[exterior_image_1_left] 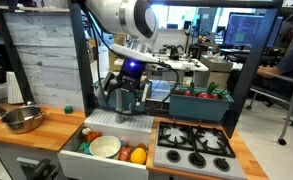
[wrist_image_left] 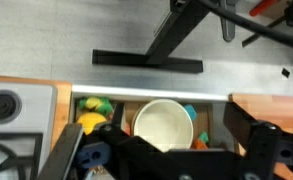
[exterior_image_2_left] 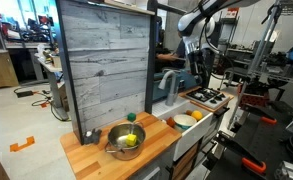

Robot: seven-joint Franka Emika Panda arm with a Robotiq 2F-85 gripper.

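In exterior view 1, my gripper (exterior_image_1_left: 126,106) hangs open above the sink area, fingers downward, in front of the grey faucet. Below it, apart from the fingers, a white bowl (exterior_image_1_left: 106,147) sits in the sink basin (exterior_image_1_left: 79,146). Wrist view shows that bowl (wrist_image_left: 163,125) between the wide-spread dark fingers of the gripper, at some depth beneath. Left of the bowl there are a yellow round item (wrist_image_left: 90,121) and a green item (wrist_image_left: 98,105). To its right lies a small blue item (wrist_image_left: 191,112). Nothing is held.
A stove (exterior_image_1_left: 194,150) with black grates stands right of the basin. On the wooden counter to the left is a metal pot (exterior_image_1_left: 23,119), with a small green object (exterior_image_1_left: 69,109) near it. A blue-green crate (exterior_image_1_left: 198,104) of red and green items sits behind the stove.
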